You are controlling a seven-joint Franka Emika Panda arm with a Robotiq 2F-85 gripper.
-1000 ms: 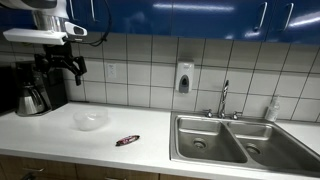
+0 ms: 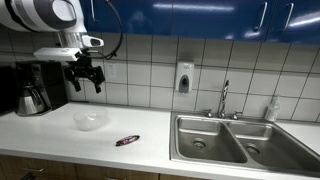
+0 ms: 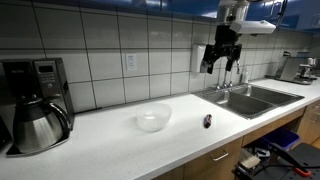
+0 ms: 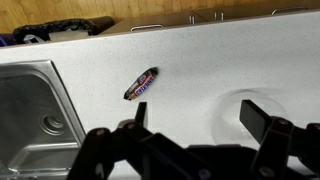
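Observation:
A candy bar in a dark wrapper with blue and white lettering lies flat on the white counter. It shows as a small dark red shape left of the sink in exterior view 1. A clear, whitish bowl stands on the counter to its left, near the wall; exterior view 2 shows the same bowl with nothing visible inside. High above the counter, my gripper points down with its fingers spread. Nothing is between the fingers in the wrist view, and both objects are well below.
A double steel sink with a faucet takes up the right side. A coffee maker stands at the left end. Blue cabinets hang overhead. Bare counter surrounds the candy bar.
Over the last second the arm has moved right in exterior view 1, and the gripper now hangs somewhat lower. The bowl and candy bar have stayed in place.

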